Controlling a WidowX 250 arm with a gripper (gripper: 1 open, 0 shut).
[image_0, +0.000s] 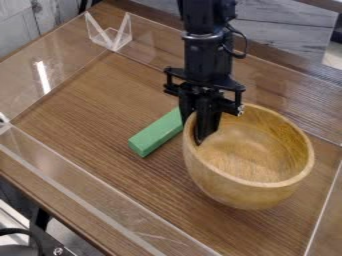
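Note:
My black gripper is shut on the near-left rim of a large wooden bowl, which is tilted and fills the right of the view. A green bar lies just left of the bowl on the wooden table. The fingertips are partly hidden at the rim.
The wooden table is otherwise clear on the left. A small clear holder stands at the back left, near a white wall behind. A pale edge runs along the right of the table.

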